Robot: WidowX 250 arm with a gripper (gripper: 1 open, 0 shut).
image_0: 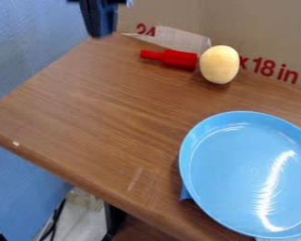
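My gripper (98,23) hangs at the top left, dark and cut off by the frame edge, above the back left of the table; whether it is open or shut is unclear. A red rolling pin (168,57) lies at the back, beside a pale egg-shaped object (220,64). A large blue plate (241,174) sits at the front right, with a small blue piece showing under its left rim.
A cardboard panel (273,33) with red printing stands behind the table. The left and middle of the wooden table (97,118) are bare. A blue textured surface lies beyond the left edge, and cables show below.
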